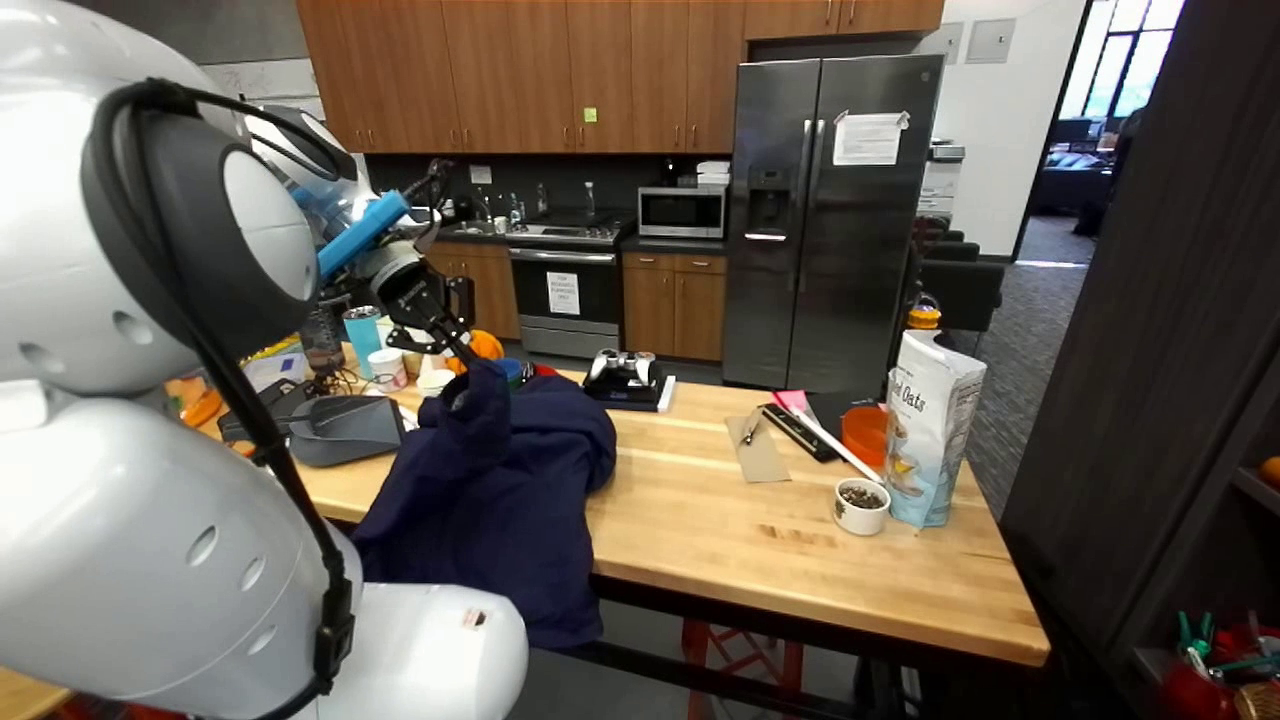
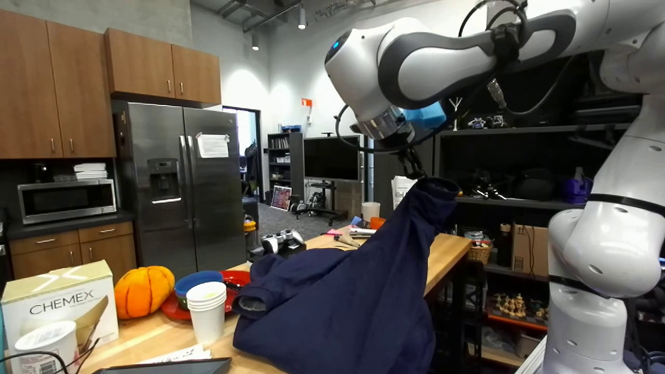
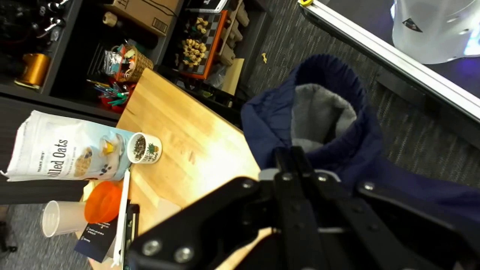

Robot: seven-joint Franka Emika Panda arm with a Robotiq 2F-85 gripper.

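A navy garment (image 1: 516,480) with a grey lining lies bunched on the table, its lower part draping over the front edge. In the second exterior view one end of the garment (image 2: 399,274) rises to my gripper (image 2: 419,175), its ribbed opening just under the fingertips. The wrist view shows my gripper shut, its fingers pinching the near edge of the ribbed cuff (image 3: 324,67). The grey lining (image 3: 317,114) shows inside the cuff. From the first exterior view, the gripper (image 1: 462,342) sits above the raised end.
On the right of the table (image 1: 672,516) stand an oats bag (image 1: 933,432), a small white cup (image 1: 860,506) and an orange bowl (image 1: 864,434). White paper cups (image 2: 207,311), a pumpkin (image 2: 144,292) and a box (image 2: 59,305) crowd the other end.
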